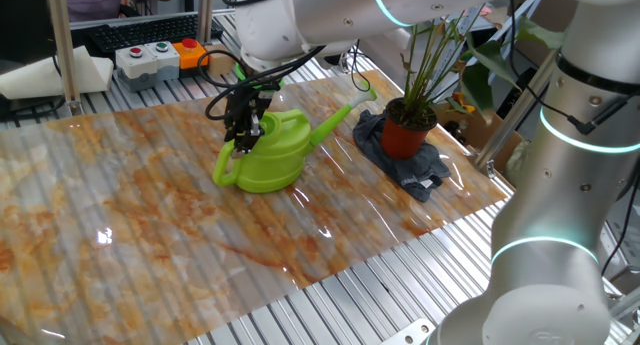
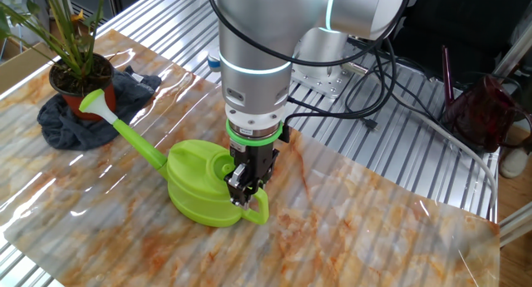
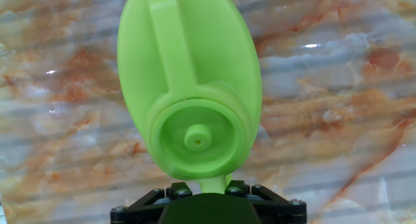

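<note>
A green watering can (image 1: pixel 272 165) stands upright on the marbled sheet, its spout pointing toward the potted plant (image 1: pixel 404 135). In exterior view 2 my gripper (image 2: pixel 242 195) points down at the handle (image 2: pixel 261 208) side of the can (image 2: pixel 198 183). The wrist view shows the round filler opening (image 3: pixel 197 138) just ahead of my gripper. A strip of the green handle (image 3: pixel 213 183) lies between the fingers, with a pale gap on its left side; the fingers stand open around it. Below that, the handle is hidden by the gripper body.
The plant's pot rests on a dark cloth (image 1: pixel 425 175) beyond the spout. A control box with buttons (image 1: pixel 150 67) sits at the back edge. A dark red can (image 2: pixel 486 112) stands at the far right of exterior view 2. Much of the sheet is clear.
</note>
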